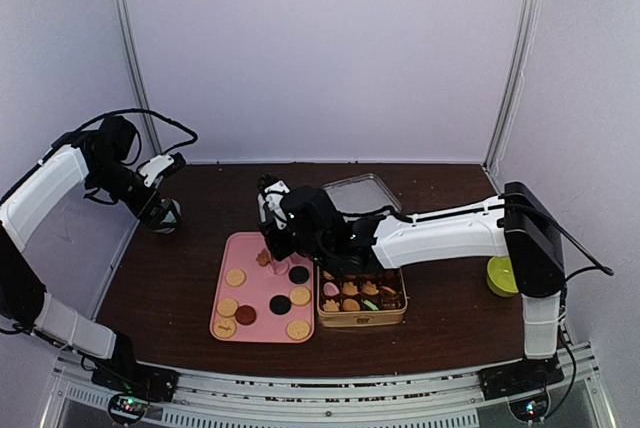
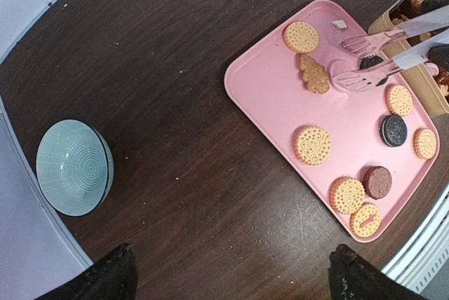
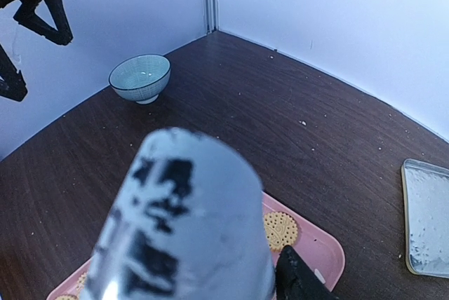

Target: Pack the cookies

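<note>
A pink tray [image 1: 262, 318] holds round cream cookies [image 2: 312, 145], dark cookies [image 2: 393, 130], a brown cookie [image 2: 377, 181], a leaf-shaped cookie [image 2: 313, 74] and a pink round piece. Right of it a box [image 1: 362, 318] holds several cookies. My left gripper [image 1: 160, 213] hangs open, high on the left, fingers empty in its wrist view. My right gripper [image 1: 275, 238] is over the tray's back; in the left wrist view its fingers reach toward the pink piece, apart. Its own wrist view is filled by a blurred pale shape, so contact is unclear.
A blue bowl [image 2: 74, 167] stands at the far left, a green bowl [image 1: 505, 277] at the right. A metal tray [image 3: 426, 219] lies at the back. The table is otherwise clear left of the pink tray.
</note>
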